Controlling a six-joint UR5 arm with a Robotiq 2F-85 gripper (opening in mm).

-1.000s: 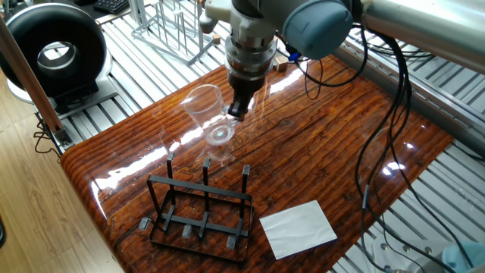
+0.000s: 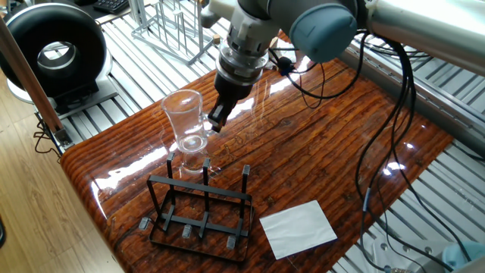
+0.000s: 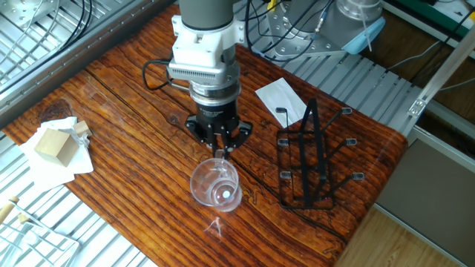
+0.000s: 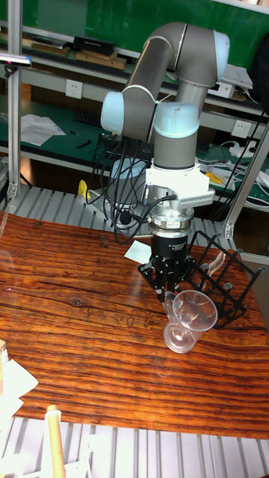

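A clear glass mug (image 2: 184,120) hangs at a slight tilt by its handle from my gripper (image 2: 216,126), which is shut on that handle. In exterior view 2 the mug (image 3: 214,185) is in front of the gripper (image 3: 220,150), and its reflection sits apart from its base, so it seems a little above the table. Exterior view 3 shows the mug (image 4: 193,313) at the fingertips, its mouth leaning toward the camera. A black wire rack (image 2: 203,189) with upright posts stands empty near the table's edge, close to the mug.
A white sheet (image 2: 298,229) lies flat beside the rack. Wooden blocks (image 3: 57,147) rest on white paper at the table's opposite side. Black cables (image 2: 405,114) hang along the arm. The wooden table (image 2: 333,144) is otherwise largely clear.
Gripper and mug have moved together to the left and slightly toward the rack in exterior view 1. The mug has become more upright. Rack and sheet have stayed put.
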